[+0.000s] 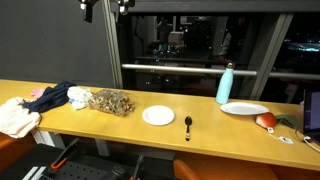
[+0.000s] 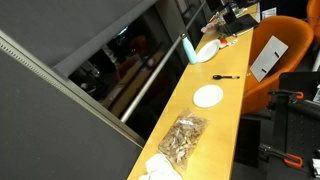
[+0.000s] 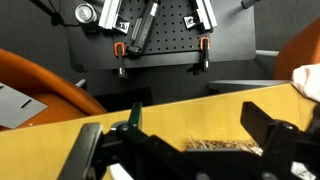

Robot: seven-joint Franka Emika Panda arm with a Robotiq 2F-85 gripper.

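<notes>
My gripper shows at the bottom of the wrist view, its two dark fingers [image 3: 135, 114] wide apart with no object visible between them. A yellow table [image 3: 60, 142] lies below it, and part of a clear bag of brown pieces [image 3: 225, 144] shows behind the gripper. In exterior view 1 the bag [image 1: 110, 101] lies left of a round white plate [image 1: 158, 115]. A black spoon [image 1: 188, 128] rests right of the plate. The gripper is well above the table, apart from everything on it.
White cloth [image 1: 16, 118] and dark cloth [image 1: 50, 97] lie at the left end. Farther right are a teal bottle [image 1: 225, 84], a white oval dish [image 1: 243, 108], a red item [image 1: 266, 120] and a dark screen [image 1: 312, 118]. Orange chairs [image 2: 270, 42] stand beside the table.
</notes>
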